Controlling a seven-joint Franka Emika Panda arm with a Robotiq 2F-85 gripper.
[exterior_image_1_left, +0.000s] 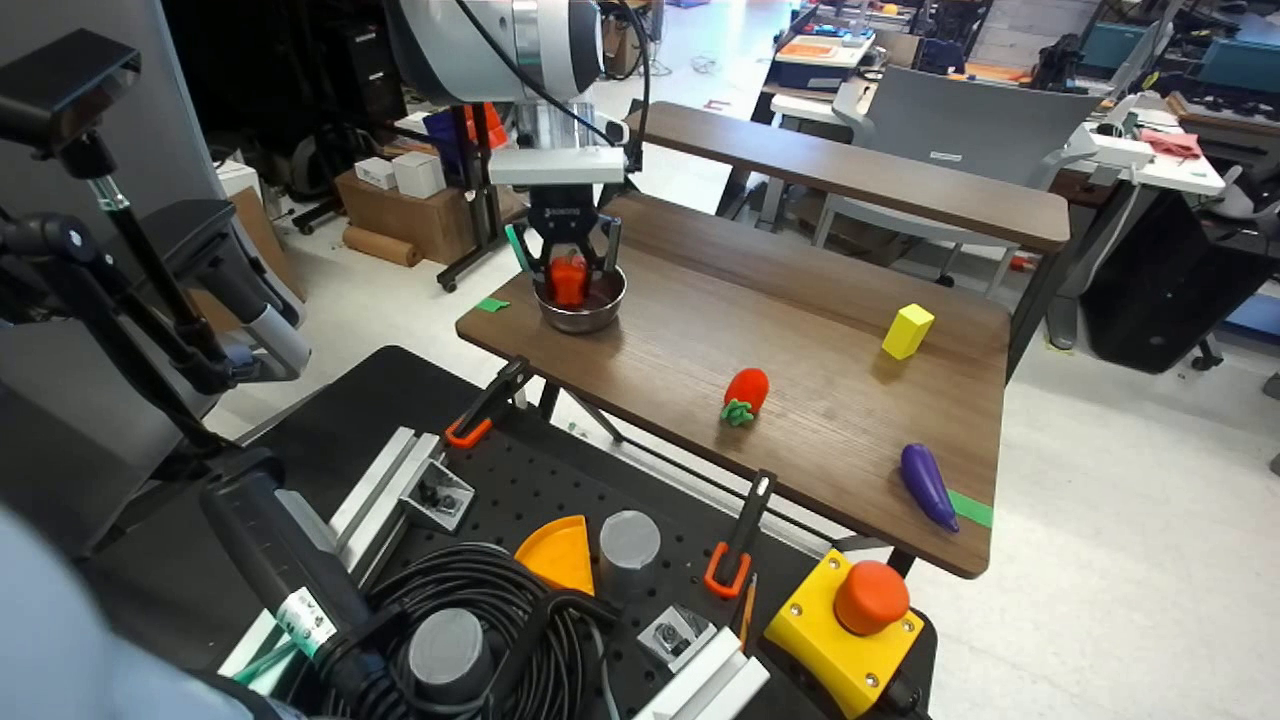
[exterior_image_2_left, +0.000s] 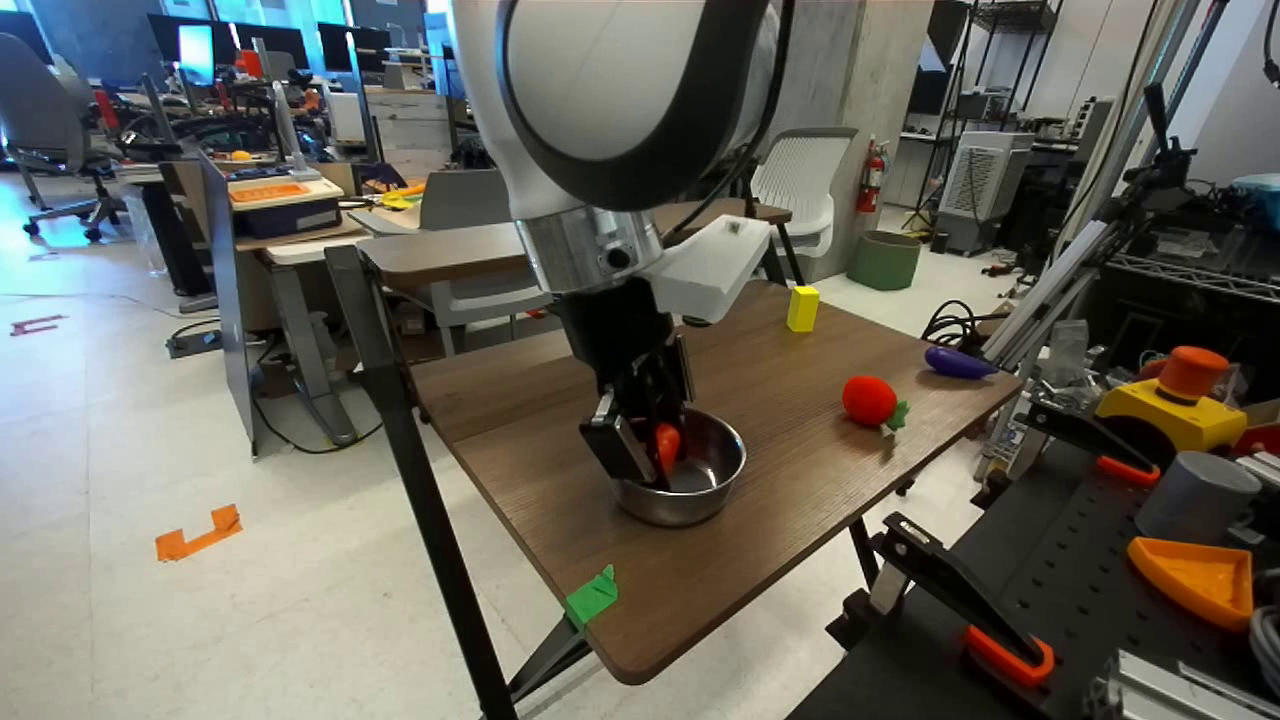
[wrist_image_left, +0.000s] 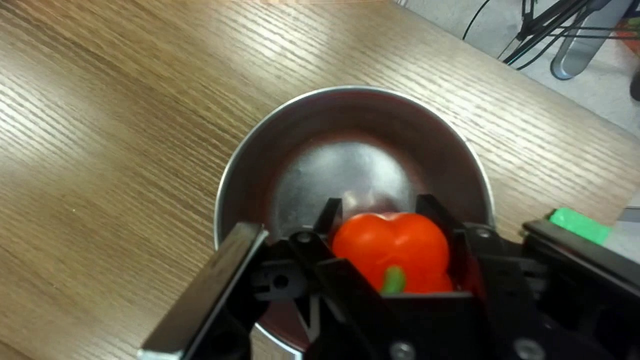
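Observation:
Inside the metal bowl (wrist_image_left: 348, 99), at the far left of the table in exterior view 1, is a red pepper (wrist_image_left: 393, 246) with a green stem. My gripper (exterior_image_1_left: 569, 258) reaches down into the bowl, its fingers shut on the pepper. The wrist view shows a dark fingertip (wrist_image_left: 331, 215) against one side of the pepper and the other finger on the opposite side. Whether the pepper touches the bowl's floor, I cannot tell.
On the same table (exterior_image_1_left: 792, 324) lie a red tomato-like toy (exterior_image_1_left: 746, 394) with green leaves, a yellow block (exterior_image_1_left: 908, 331) and a purple eggplant (exterior_image_1_left: 927, 486). Bare wood surrounds the bowl. Green tape (exterior_image_2_left: 591, 595) marks the table's corner near it.

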